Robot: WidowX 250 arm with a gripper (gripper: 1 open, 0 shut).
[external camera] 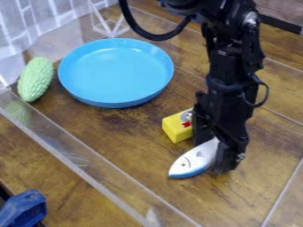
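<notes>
My black gripper (219, 142) is lowered over the table at the centre right, its lower end over a white and blue fish-like object (190, 164), which lies diagonally with its far end hidden beneath the gripper. I cannot see the fingertips clearly against the dark body. A yellow block (178, 126) with a red and white marking sits just left of the gripper, partly hidden by it.
A large blue plate (115, 66) is at the upper left, with a green corn-like object (35, 80) left of it. A blue object (24, 209) lies at the bottom left. The wooden table (142, 199) is clear around the lower middle.
</notes>
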